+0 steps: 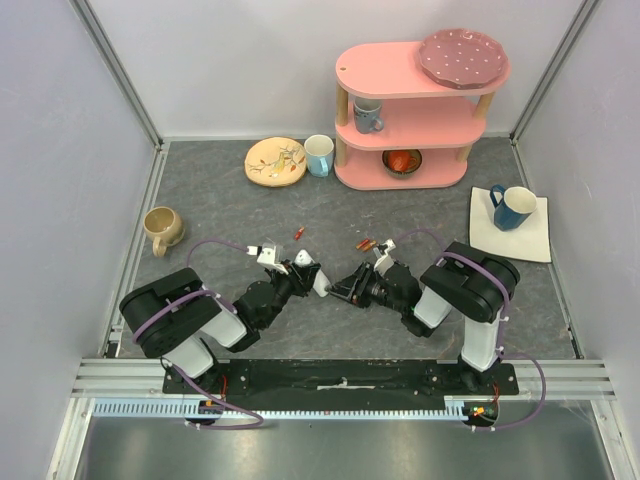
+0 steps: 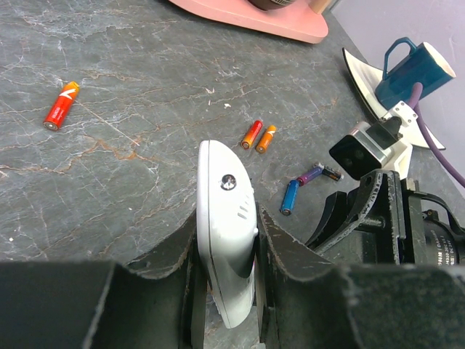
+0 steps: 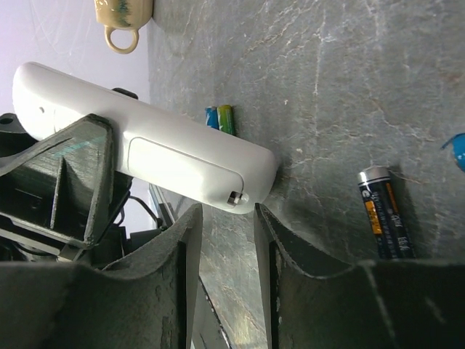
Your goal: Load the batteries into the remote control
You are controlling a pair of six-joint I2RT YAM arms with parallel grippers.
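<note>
My left gripper is shut on the white remote control point(image 2: 225, 218), holding it tilted above the table. In the right wrist view the remote's battery cover point(image 3: 185, 173) is in place, with a small dark latch point(image 3: 235, 197) at its near end. The right gripper's fingertips stand apart at that end, with a gap between them and nothing seen held; this gripper is part open. Loose batteries lie on the table: a red one point(image 2: 61, 106), an orange pair point(image 2: 256, 137), a blue one point(image 2: 289, 197), a purple one point(image 2: 310, 174) and a black one point(image 3: 385, 211).
A beige mug point(image 1: 163, 229) stands at the left, a plate point(image 1: 275, 162) and a light mug point(image 1: 319, 155) at the back. The pink shelf point(image 1: 410, 172) is behind the batteries. A blue mug point(image 1: 514, 207) sits on a white square plate point(image 1: 488, 238) at the right.
</note>
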